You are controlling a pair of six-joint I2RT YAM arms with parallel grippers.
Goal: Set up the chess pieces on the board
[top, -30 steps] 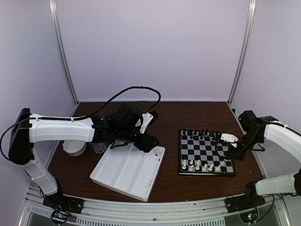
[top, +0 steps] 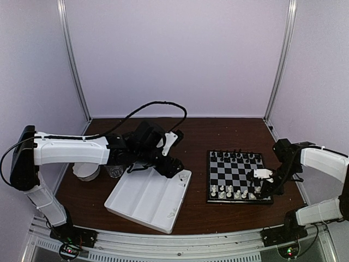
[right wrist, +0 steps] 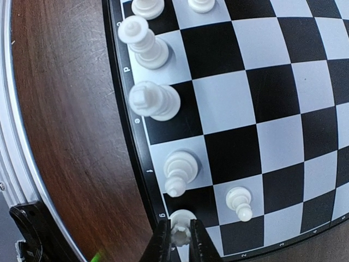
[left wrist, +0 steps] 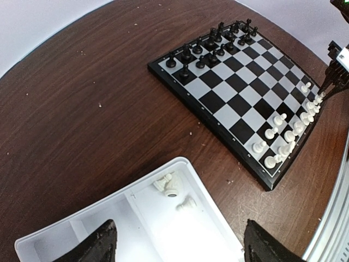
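The chessboard (top: 229, 174) holds black pieces (left wrist: 199, 49) along its far side and white pieces (right wrist: 152, 101) along its near side. My right gripper is shut on a white piece (right wrist: 181, 219) at the near right corner of the board, around square g. My left gripper hangs open above the white tray (top: 131, 196), with nothing seen between its fingers. A few white pieces (left wrist: 186, 203) lie on their sides in the tray's right compartment.
A white bowl (top: 86, 170) and a clear container (top: 114, 171) stand behind the tray at the left. Bare table (left wrist: 82, 109) lies behind the tray and left of the board.
The right arm has come down and toward the front, onto the board's near right corner. The left arm has barely moved.
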